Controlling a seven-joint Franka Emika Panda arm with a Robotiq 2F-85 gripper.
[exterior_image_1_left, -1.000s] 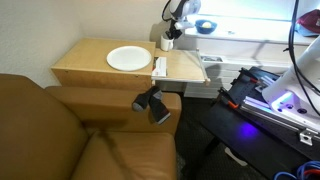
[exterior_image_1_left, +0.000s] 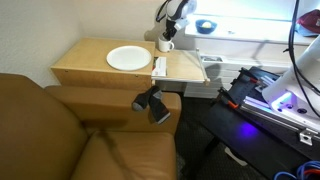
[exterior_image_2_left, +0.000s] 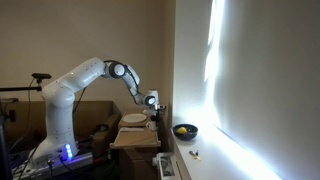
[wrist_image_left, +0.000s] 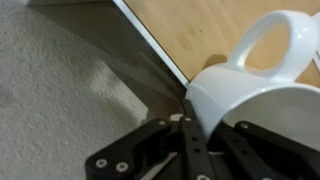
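Observation:
A white mug (wrist_image_left: 240, 90) fills the right of the wrist view, its handle (wrist_image_left: 275, 45) toward the top and its open mouth facing the camera. My gripper is shut on the mug's near wall. In exterior view 1 the mug (exterior_image_1_left: 166, 44) is at the back right of the wooden table, with my gripper (exterior_image_1_left: 171, 32) just above it. Whether its base touches the tabletop cannot be told.
A white plate (exterior_image_1_left: 129, 57) lies on the wooden table (exterior_image_1_left: 90, 72), left of the mug. A small white object (exterior_image_1_left: 159, 68) is near the front edge. In exterior view 2 a dark bowl (exterior_image_2_left: 185, 131) with something yellow sits on the white ledge.
The mug stays in nearly the same place, and the plate has not moved.

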